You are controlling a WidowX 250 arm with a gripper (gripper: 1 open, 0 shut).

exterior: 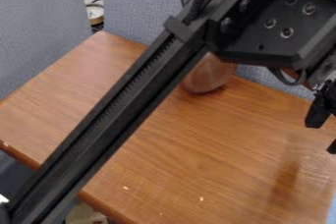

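The black robot arm crosses the camera view from the lower left up to the top right. Its gripper (324, 131) is at the right edge, partly out of frame, open above the wooden table (184, 169). A round, brownish object (207, 77), perhaps a bowl or pot, sits at the back of the table, partly hidden behind the arm. Nothing shows between the visible fingers.
Grey padded panels (39, 66) border the table at the left and back. The table is bare to the left of the arm and in the front middle. Some clutter lies beyond the panels at the top left.
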